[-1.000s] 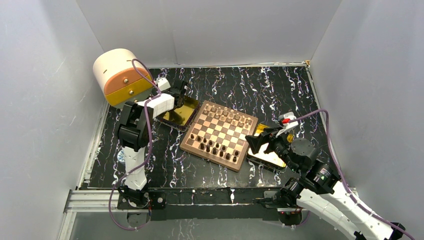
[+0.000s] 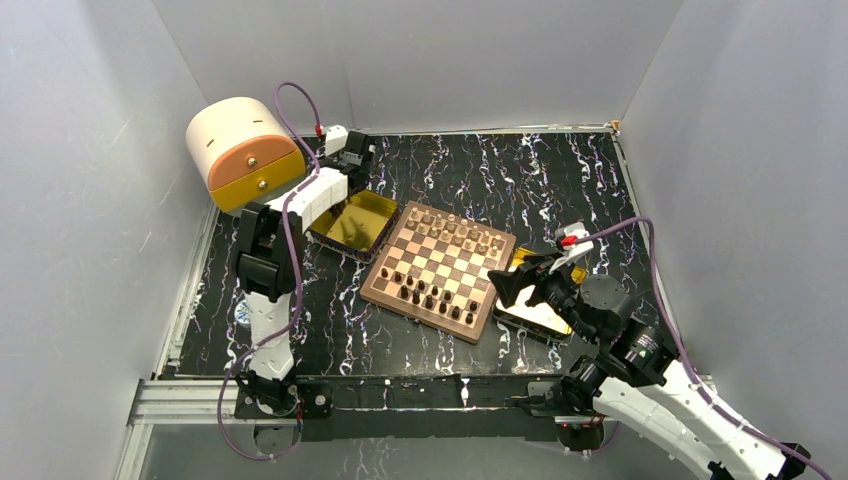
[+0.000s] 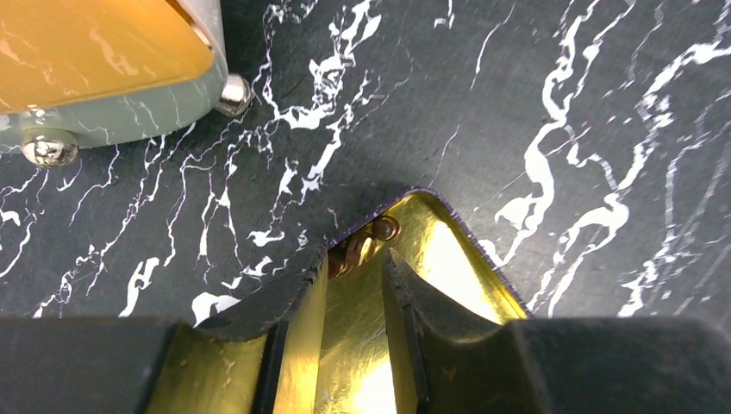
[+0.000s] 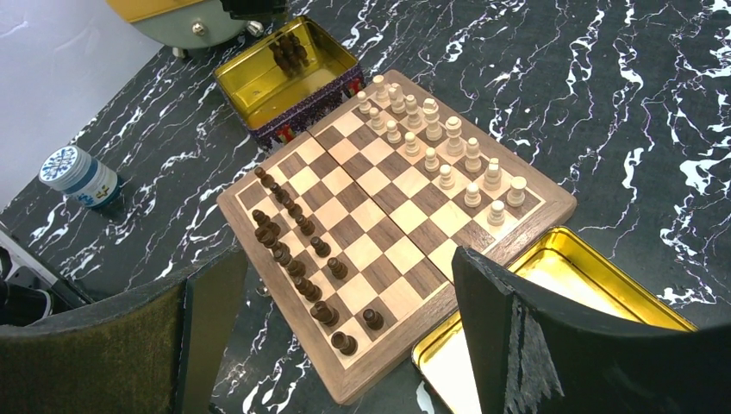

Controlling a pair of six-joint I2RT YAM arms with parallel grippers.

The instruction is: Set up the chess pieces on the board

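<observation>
The wooden chessboard [image 4: 369, 233] bears light pieces [image 4: 430, 121] along its far side and dark pieces [image 4: 298, 266] along its near side. In the left wrist view a few brown pieces [image 3: 359, 249] lie in the corner of the gold tin [image 3: 353, 371]. My left gripper is over that corner, its fingertips apart, with brown pieces showing in the gap; whether they grip one cannot be told. My right gripper stands open above the board's right end, with nothing held between its fingers.
A gold tray [image 4: 565, 267] stands against the board's right side. The drawer box [image 2: 245, 155] sits close to the tin at the back left. A small white jar [image 4: 79, 175] is at the left. The back right tabletop is clear.
My left gripper has shifted slightly, toward the back and right, over the tin. The board, its pieces and my right arm look unchanged.
</observation>
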